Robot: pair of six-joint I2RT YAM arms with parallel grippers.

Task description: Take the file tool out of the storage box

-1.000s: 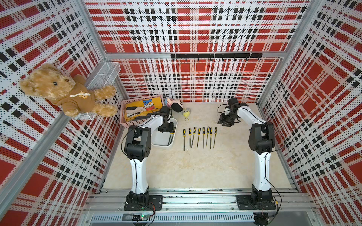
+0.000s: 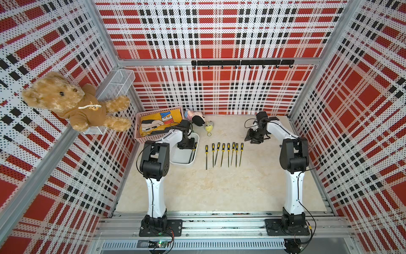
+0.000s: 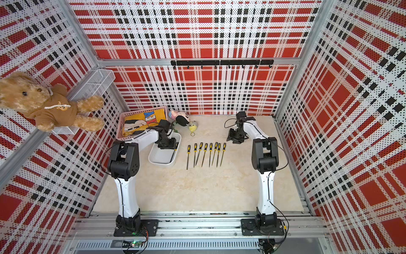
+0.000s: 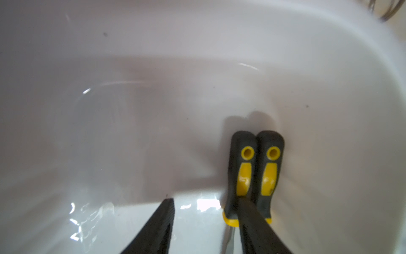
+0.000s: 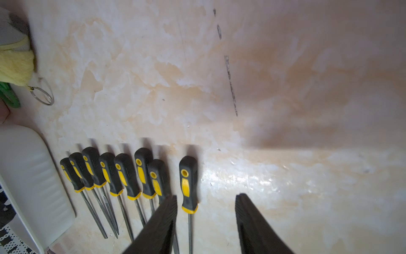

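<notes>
Two file tools with black-and-yellow handles lie side by side against the right wall of the white storage box, the left file (image 4: 242, 177) and the right file (image 4: 268, 173). My left gripper is over the box (image 2: 195, 144) with its fingers part open; its right finger (image 4: 255, 228) overlaps the lower handles in view, and whether it touches them is unclear. The gap between its fingers shows the box floor and part of the left file. My right gripper hangs above the table to the right, fingers apart and empty.
Several files (image 2: 223, 148) lie in a row on the table right of the box. Behind are a small plush keychain (image 2: 209, 126) and a pink basket (image 2: 138, 127) of cloths. The table's front and right are clear.
The left gripper has hardly moved over the box. The right gripper has shifted slightly towards the front. The files on the table stay where they were.
</notes>
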